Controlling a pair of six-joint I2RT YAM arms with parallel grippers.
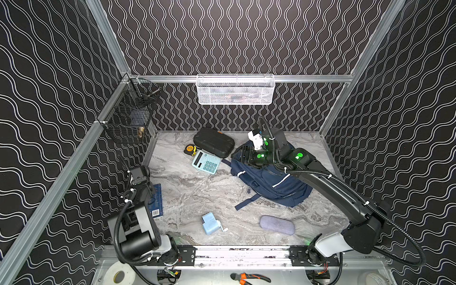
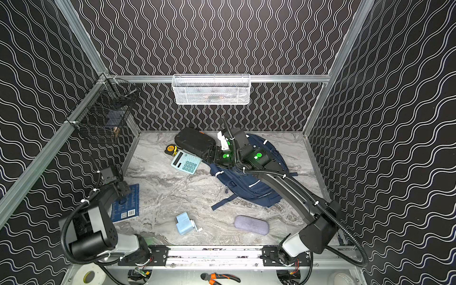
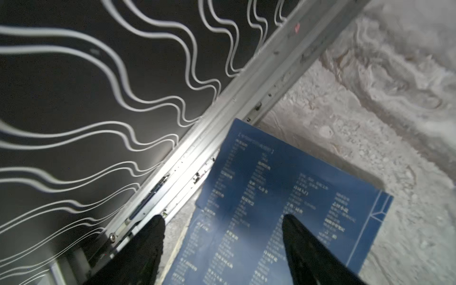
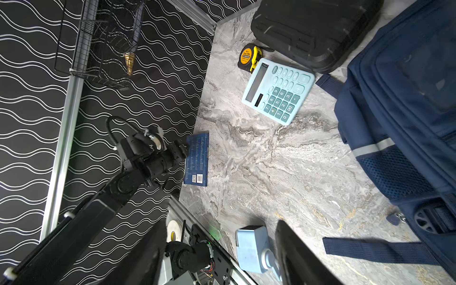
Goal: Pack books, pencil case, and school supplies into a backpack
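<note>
A blue book [image 3: 285,199] lies flat on the table against the left rail, its back cover up. My left gripper is open above it, with its right finger showing over the cover, the left one over the rail, and nothing held. The navy backpack [image 1: 280,185] lies at the right of the table, partly hidden under my right arm. My right gripper hangs open over the backpack's left side, nothing between its fingers. Left of the backpack are a light-blue calculator [image 4: 278,91] and a black case [image 4: 315,30]. A blue pencil sharpener [image 1: 210,223] and a grey-purple case [image 1: 277,225] lie near the front edge.
A yellow-and-black tape measure [image 4: 249,57] sits beside the calculator. The white mesh basket [image 1: 235,92] hangs on the back wall, a black wire basket [image 1: 128,118] on the left one. Bare tabletop stretches between the book and the backpack.
</note>
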